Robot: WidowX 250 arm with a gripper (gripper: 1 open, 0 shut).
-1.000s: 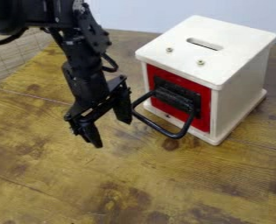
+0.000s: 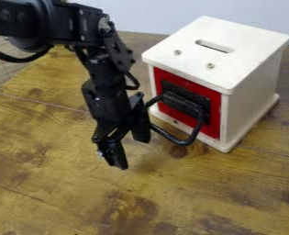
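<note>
My black gripper [image 2: 119, 147] hangs low over the wooden floor, open, with nothing seen between its fingers, just left of a white box [image 2: 250, 92] with a red front [image 2: 212, 92]. A black bar handle [image 2: 183, 142] sticks out from the red front toward my gripper, whose right side is beside the handle's left end.
The wooden surface [image 2: 134, 207] is clear in the foreground. A pale tiled area [image 2: 5, 69] lies at the back left, and a white wall [image 2: 159, 14] stands behind the box.
My arm and gripper have shifted right and slightly downward, toward the box's handle. The box looks unmoved.
</note>
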